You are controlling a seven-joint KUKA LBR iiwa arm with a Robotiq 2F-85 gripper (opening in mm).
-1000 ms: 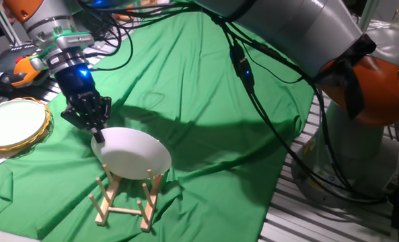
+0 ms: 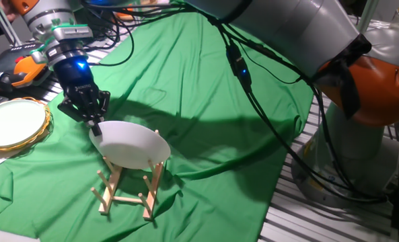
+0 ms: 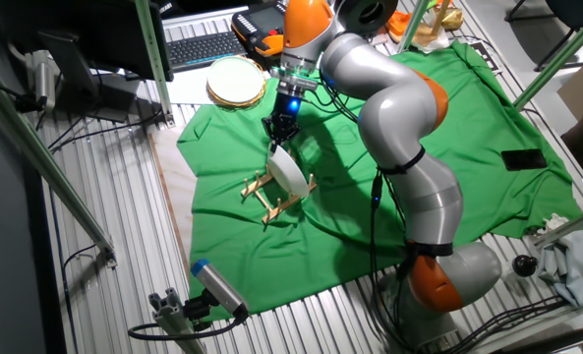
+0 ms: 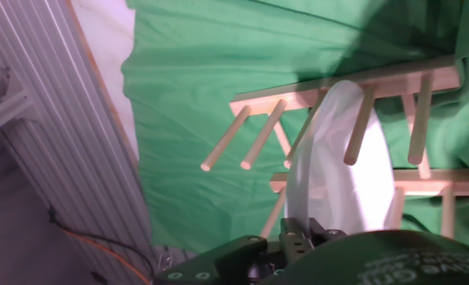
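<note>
A white plate [image 2: 132,146] stands tilted on edge at the back of a small wooden rack [image 2: 126,199]. My gripper [image 2: 96,128] comes down from the upper left, shut on the plate's rim. From the wrist, the plate [image 4: 353,166] reaches up from the fingers between the pegs of the rack [image 4: 277,101], partly covered by one peg. Exterior view 2 has the gripper [image 3: 273,146] at the plate's [image 3: 288,173] upper end. Whether the plate's lower edge rests fully on the rack is hard to tell.
Green cloth [image 2: 212,161] spreads under the rack, wrinkled and mostly clear to the right. A round basket with a pale inside [image 2: 14,124] lies at the left. Behind it are a keyboard [image 3: 201,51] and an orange-black device [image 3: 260,27].
Compared with a second ago, the rack has shifted slightly away from the camera. The plate and gripper have risen a little in view, and the plate looks more tilted. The grip remains.
</note>
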